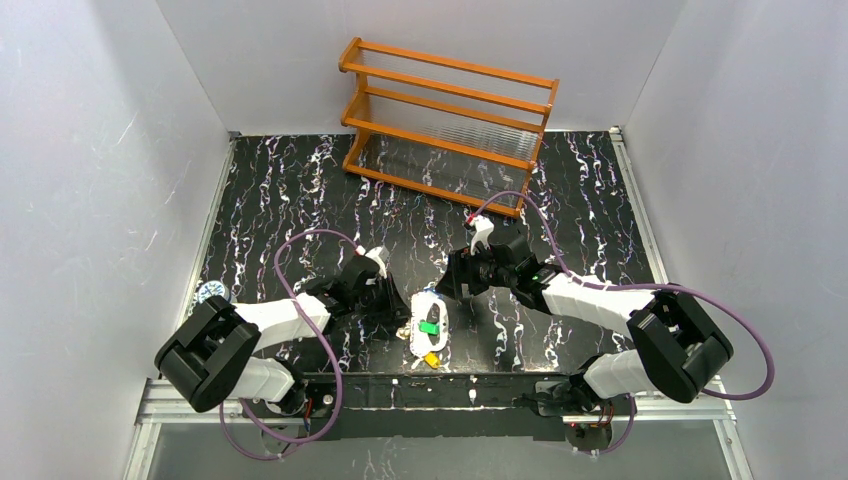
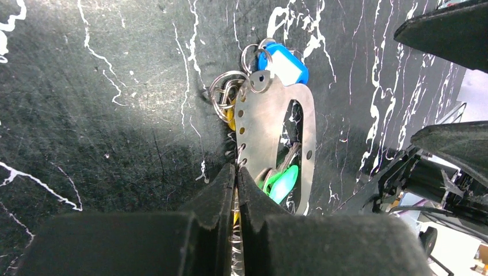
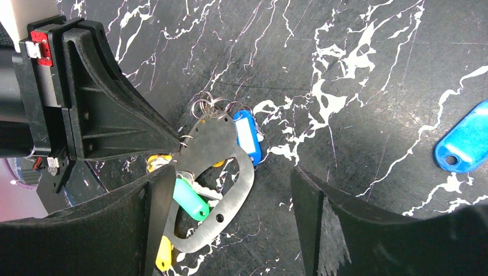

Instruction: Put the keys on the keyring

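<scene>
The keyring, a flat metal plate (image 2: 262, 118) with holes along one edge, lies on the dark table. Small rings carry a blue tag (image 2: 288, 64) at its upper end. A green tag (image 2: 282, 183) with a key lies across its opening, and a yellow tag (image 3: 164, 254) shows by its lower end. My left gripper is shut, its tips at the plate's holed edge by a small ring (image 3: 185, 141); nothing clearly shows between them. Open and empty, my right gripper hangs above the plate, whose opening shows between its fingers.
Another blue tag (image 3: 467, 141) lies apart at the right edge of the right wrist view. A wooden rack (image 1: 440, 120) stands at the back. The table's front edge (image 1: 480, 376) runs close below the keyring. Bare table (image 1: 330, 190) stretches behind the left arm.
</scene>
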